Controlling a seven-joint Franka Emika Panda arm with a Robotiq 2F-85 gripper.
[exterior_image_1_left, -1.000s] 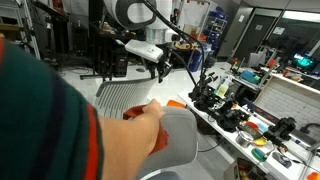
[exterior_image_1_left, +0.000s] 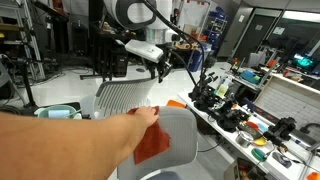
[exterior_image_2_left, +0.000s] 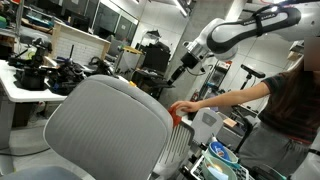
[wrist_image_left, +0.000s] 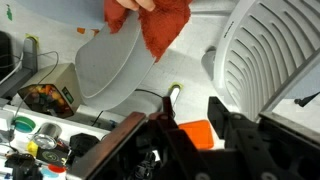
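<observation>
A person's hand (exterior_image_1_left: 143, 117) reaches in from the lower left and holds a red cloth (exterior_image_1_left: 153, 143) against the grey chair (exterior_image_1_left: 182, 130). At the top of the wrist view the red cloth (wrist_image_left: 165, 27) hangs from the fingers over the chair's edge. My gripper (exterior_image_1_left: 159, 75) is above and behind the chair, apart from the cloth. In the wrist view its dark fingers (wrist_image_left: 218, 112) stand open at the bottom, and I see nothing gripped between them. An orange object (wrist_image_left: 197, 134) lies on the surface beyond the fingertips.
A slatted grey panel (wrist_image_left: 265, 55) rises at the right of the wrist view. A workbench (exterior_image_1_left: 225, 120) crowded with tools and dark devices stands to the right of the arm. A bowl (exterior_image_2_left: 222, 152) and other containers stand at the right in exterior view 2.
The person's arm has drawn back toward the lower left, its dark sleeve leaving view, and more of the red cloth shows. My arm looks unmoved.
</observation>
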